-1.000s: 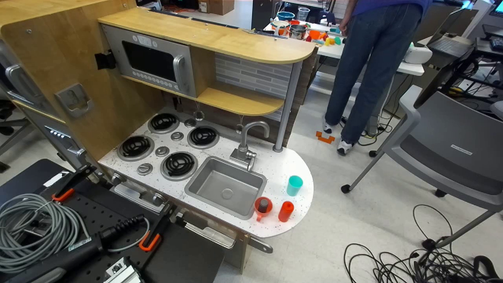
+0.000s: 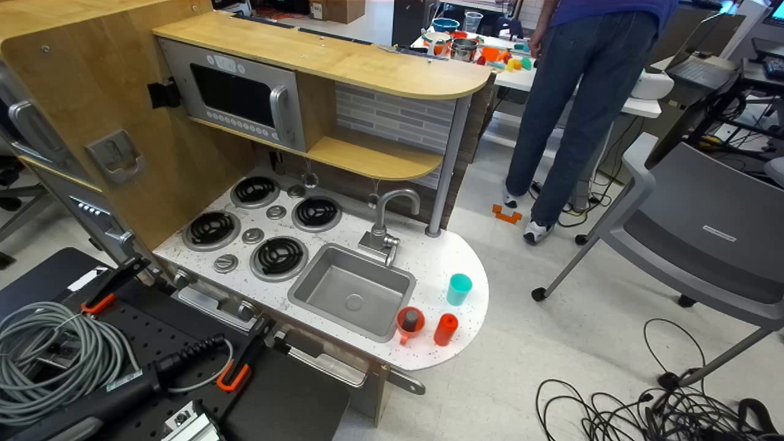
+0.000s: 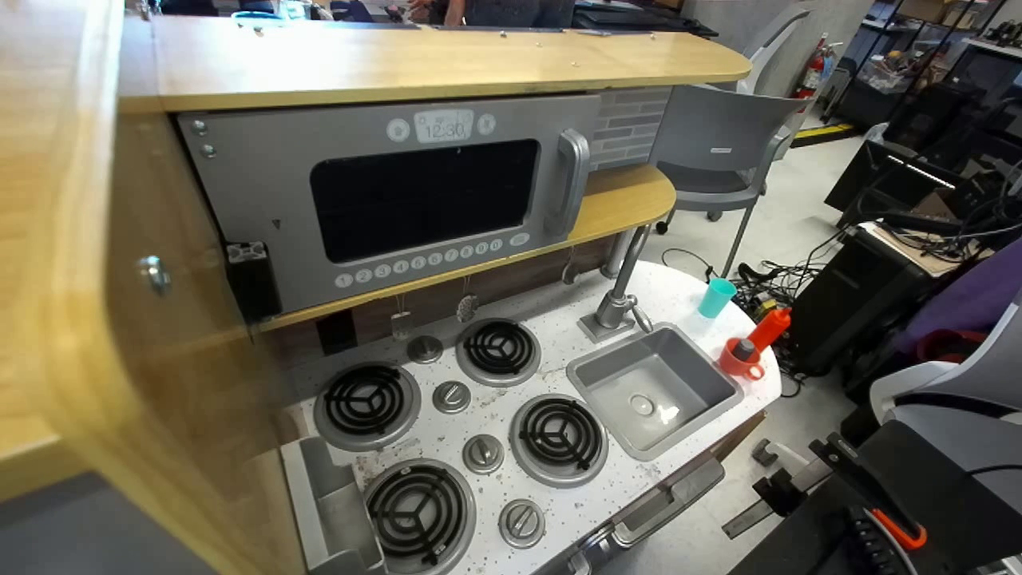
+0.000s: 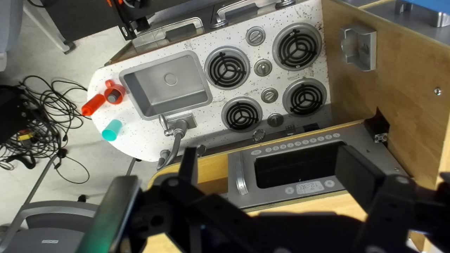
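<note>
Only in the wrist view does my gripper appear, along the lower part of the picture. Its dark fingers [image 4: 358,175] stand wide apart, open, and no held object shows between them. Beyond the gap lie the shelf and microwave [image 4: 270,189]. On the rounded counter end stand a teal cup [image 2: 459,290], an orange-red bottle [image 2: 445,329] and a red cup [image 2: 408,323] with a dark item inside. The red cup is close to the sink's edge, the bottle beside it. My arm is outside both exterior views.
An empty grey sink [image 2: 316,293] with a faucet [image 2: 380,220] sits beside several black-coiled burners [image 2: 279,257]. The wooden upper shelf [image 2: 331,55] overhangs the counter's back. A black table with cable coils [image 2: 59,345] borders the front left. A person [image 2: 588,95] stands behind.
The person shifts slightly in the background. The counter and its objects look the same as before, and no arm shows in either exterior view 1 frame.
</note>
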